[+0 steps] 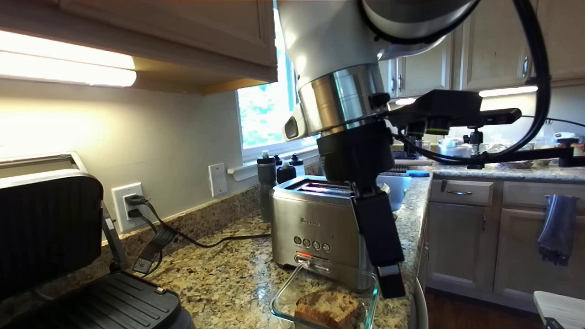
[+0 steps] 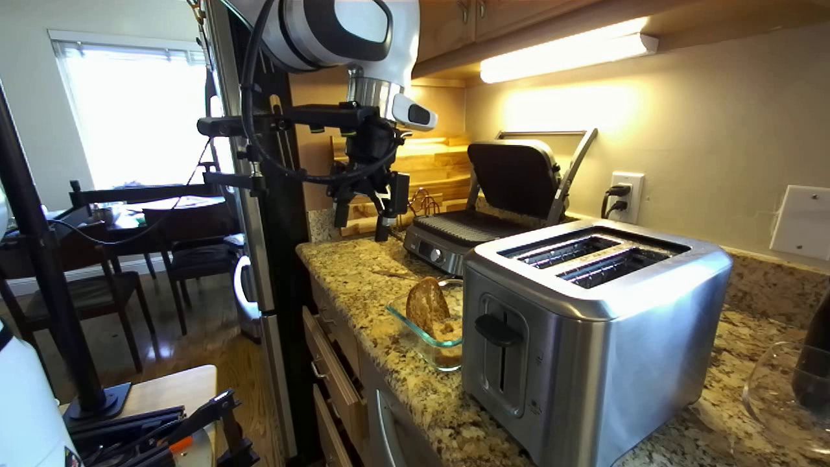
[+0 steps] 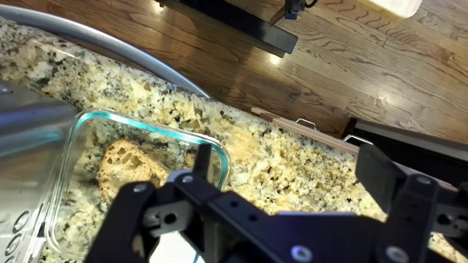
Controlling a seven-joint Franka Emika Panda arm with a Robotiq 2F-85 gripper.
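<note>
A slice of brown bread rests in a clear glass dish on the granite counter. Seen from exterior view 2, the bread leans up inside the dish, beside the steel toaster. My gripper is above the counter with its fingers spread and nothing between them. The wrist view has the bread at left, partly covered by one finger of the gripper; the other finger stands well to the right, over bare counter.
An opened contact grill stands behind the dish by the wall, and the toaster crowds the dish's other side. Bottles stand behind the toaster. Along the front, the counter edge drops to open drawers. Bare granite lies beside the dish.
</note>
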